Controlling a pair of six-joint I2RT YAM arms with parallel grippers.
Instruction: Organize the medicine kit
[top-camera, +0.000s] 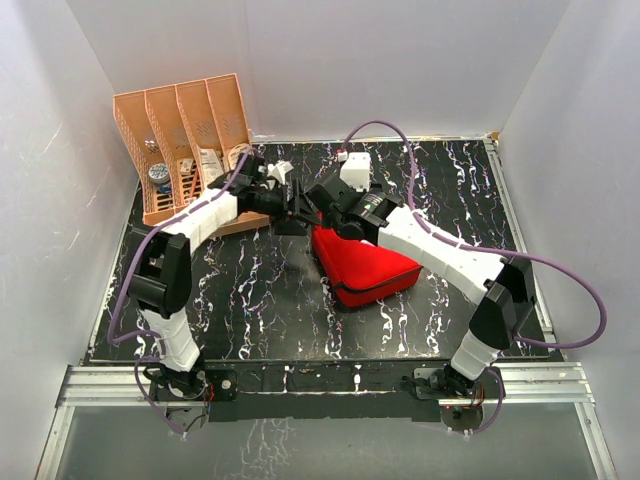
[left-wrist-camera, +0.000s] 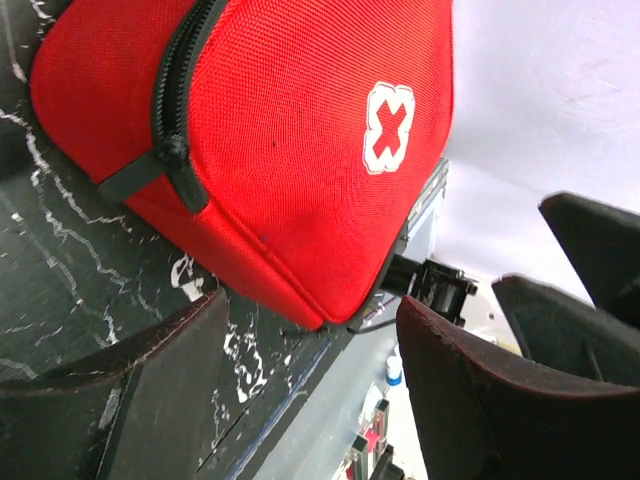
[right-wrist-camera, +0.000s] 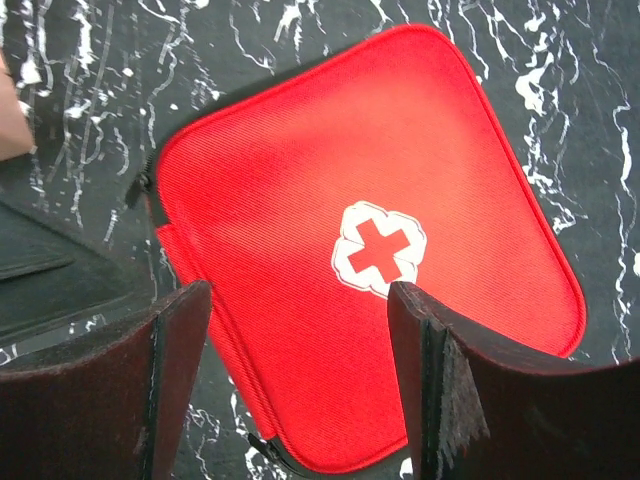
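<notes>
A red zippered medicine kit (top-camera: 362, 272) lies flat on the dark marbled table, its white cross badge (right-wrist-camera: 378, 248) facing up in the right wrist view. The lid looks closed, and a black zipper (left-wrist-camera: 175, 110) runs along its side. My left gripper is open at the kit's left side, with empty space between its fingers. Above the kit, my right gripper has its fingers apart, nothing held between them; the kit lies below. In the top view the right arm covers the kit's upper part.
An orange divided rack (top-camera: 185, 105) stands at the back left, holding a round jar (top-camera: 159, 174) and several small packs. Both arms are close together near the kit's left corner. Open table lies at the front left and right.
</notes>
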